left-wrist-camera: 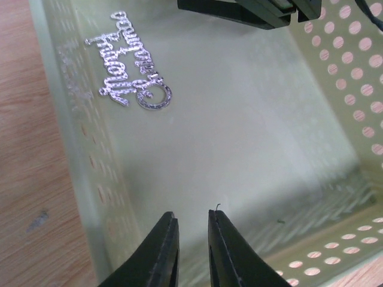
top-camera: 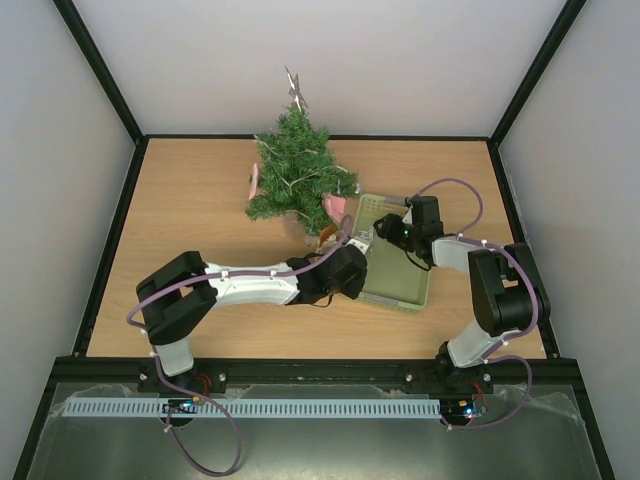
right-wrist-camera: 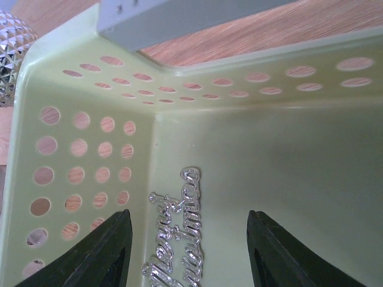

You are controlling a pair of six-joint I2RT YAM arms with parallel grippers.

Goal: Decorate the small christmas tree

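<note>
The small christmas tree (top-camera: pixel 298 165) stands at the back centre, with pink ornaments and a silver star on top. In the pale green tray (top-camera: pixel 395 285) lies a silver script ornament, also seen in the right wrist view (right-wrist-camera: pixel 190 227). My left gripper is over the tray, its fingers a small gap apart with nothing seen held. My right gripper is above the ornament at the tray's far part, open with nothing held.
The tray's perforated walls surround both grippers. Bare wooden table (top-camera: pixel 180 210) is free on the left. The tree's branches reach close to the tray's left side.
</note>
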